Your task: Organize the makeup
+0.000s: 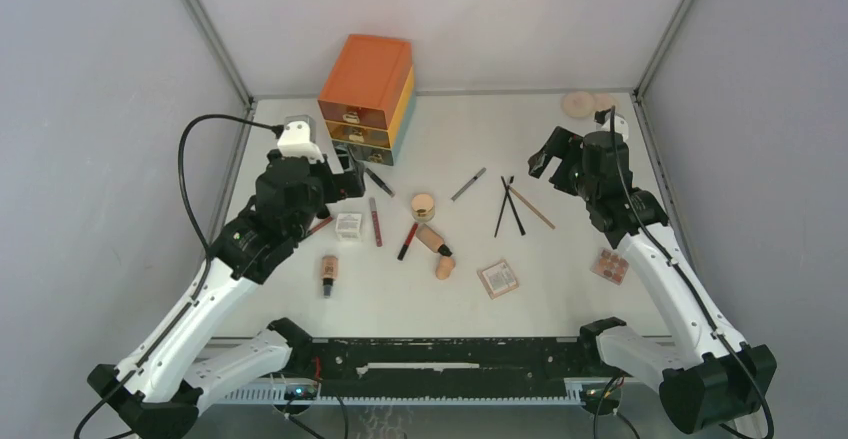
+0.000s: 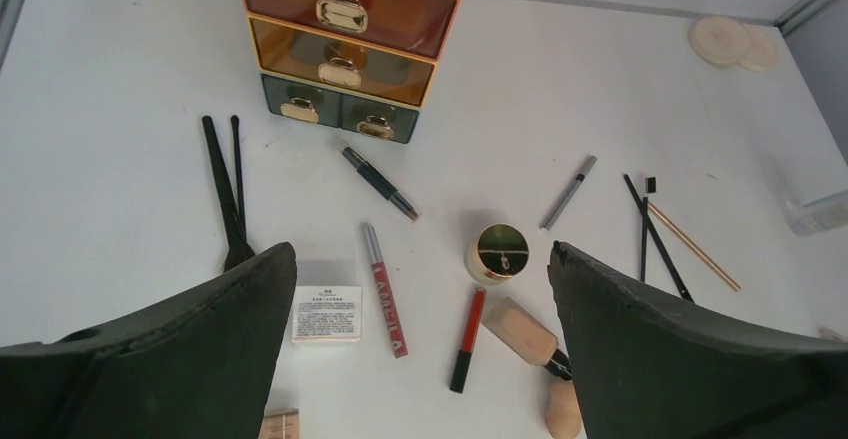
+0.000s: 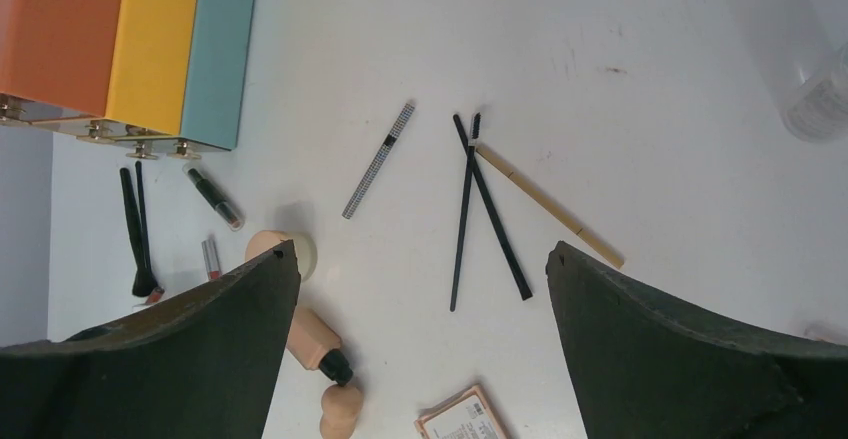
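Note:
A drawer box (image 1: 365, 74) in orange, yellow and teal stands at the back left, drawers shut. Pens, pencils and brushes (image 2: 221, 184) lie scattered, with a red lip pencil (image 2: 468, 334), a round jar (image 1: 422, 206), foundation bottles (image 1: 329, 269), a sponge (image 1: 444, 267), a white box (image 2: 325, 312) and palettes (image 1: 498, 278). My left gripper hangs open over the left items, nothing between its fingers. My right gripper is open above the right side, over crossed thin sticks (image 3: 505, 244), holding nothing.
Round pads (image 2: 718, 41) lie at the back right. A clear cylinder (image 3: 812, 109) stands at the right, mostly hidden in the top view. The white table (image 1: 470, 129) is fairly free between box and pads. Walls bound the back and sides.

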